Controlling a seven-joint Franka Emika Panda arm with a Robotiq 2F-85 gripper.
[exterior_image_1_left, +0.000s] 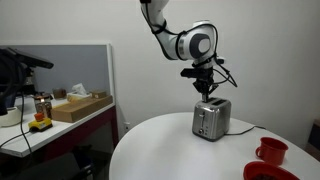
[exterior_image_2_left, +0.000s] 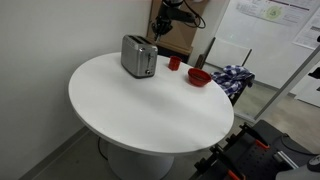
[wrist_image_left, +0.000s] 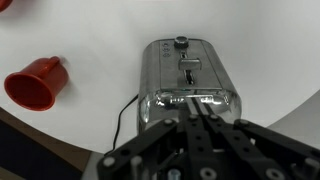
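A silver toaster stands upright on the round white table, its lever end facing up in the wrist view, where the toaster fills the middle. Just over the toaster's top is my gripper, pointing down with its fingers together. In the wrist view the gripper overlaps the toaster's slot end, and nothing shows between the fingertips. Whether it touches the toaster I cannot tell. The second exterior view has the gripper close to the toaster as well.
A red mug and a red bowl sit to the toaster's right in the first exterior view. The toaster's black cord runs off beside it. The table's front is clear. A side desk holds boxes.
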